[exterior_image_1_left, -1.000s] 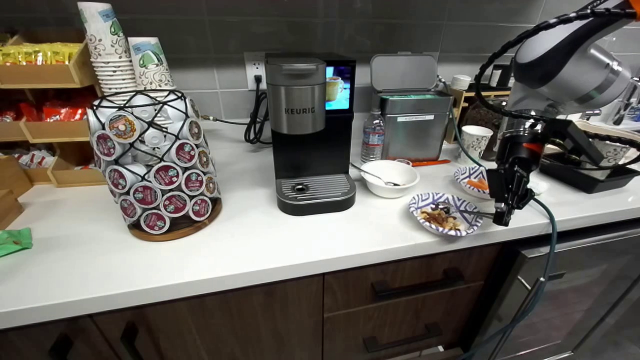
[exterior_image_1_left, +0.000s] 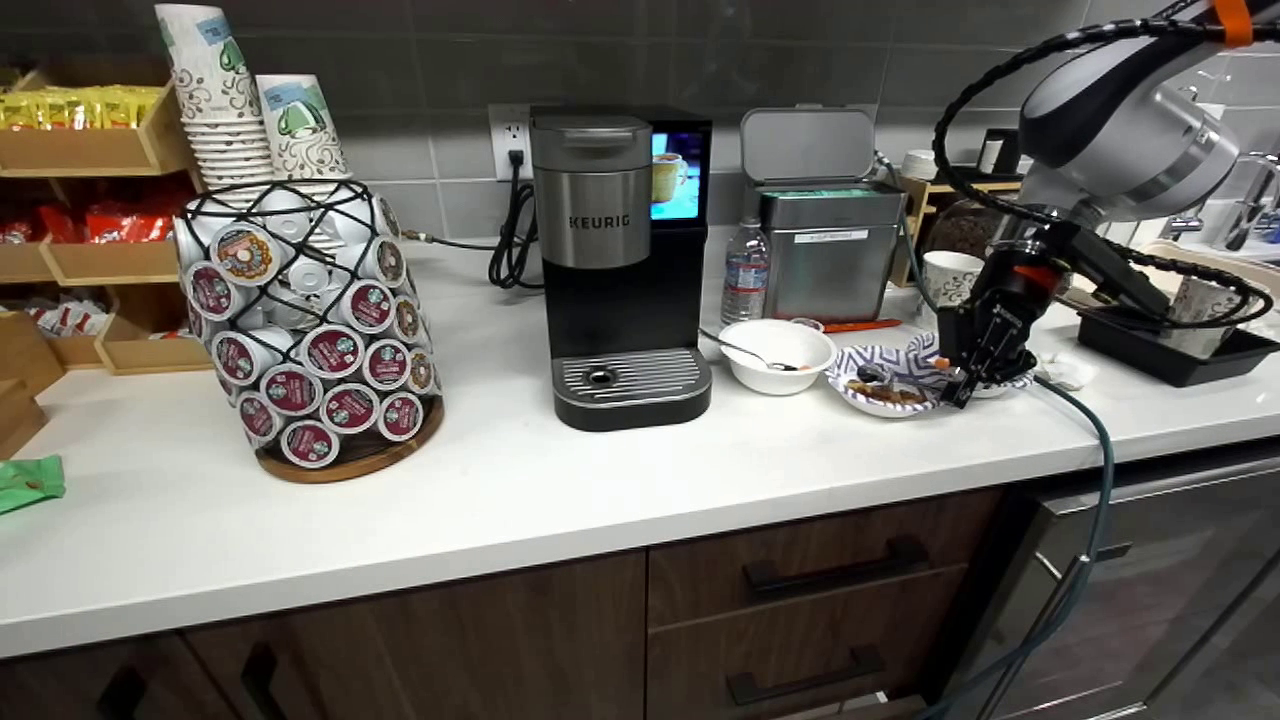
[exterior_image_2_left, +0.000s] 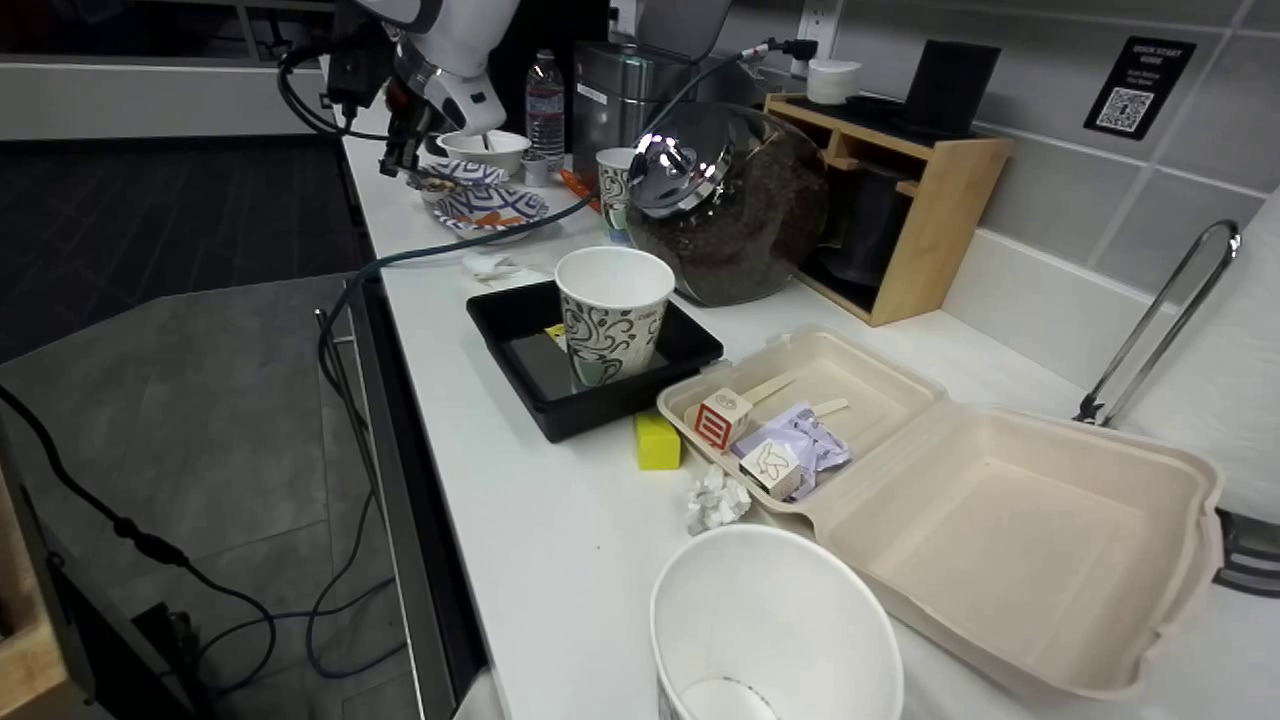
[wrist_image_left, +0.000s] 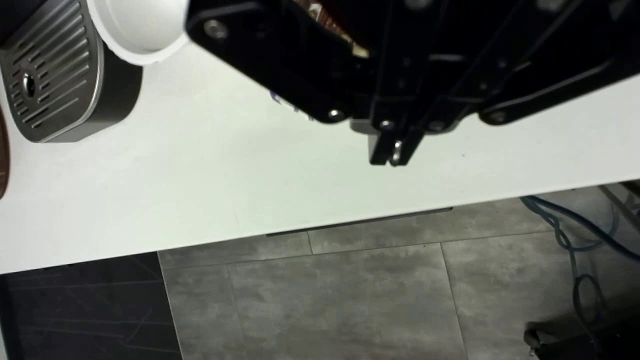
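A patterned paper bowl (exterior_image_1_left: 888, 408) holding nuts sits on the counter, crowded against a second patterned bowl (exterior_image_2_left: 492, 214) with orange pieces. The spoon's dark bowl end (exterior_image_1_left: 866, 374) shows among the nuts. My gripper (exterior_image_1_left: 956, 394) is low at the right side of the nut bowl, partly covering the bowls. In the wrist view the fingertips (wrist_image_left: 379, 155) are shut on a thin shiny metal piece (wrist_image_left: 396, 153), which looks like the end of the spoon's handle. Most of that handle is hidden. A white bowl (exterior_image_1_left: 777, 372) with another spoon stands to the left.
A Keurig coffee maker (exterior_image_1_left: 624, 276) and a pod rack (exterior_image_1_left: 318, 348) stand farther left. Behind the bowls are a water bottle (exterior_image_1_left: 746, 274) and a metal bin (exterior_image_1_left: 834, 258). A black tray (exterior_image_2_left: 558, 414) with a paper cup (exterior_image_2_left: 614, 300) lies beyond the bowls. The counter's front strip is clear.
My gripper has moved back and left. The nut bowl has shifted toward the wall, now close up to the orange-piece bowl, and looks tipped. The white bowl has not moved.
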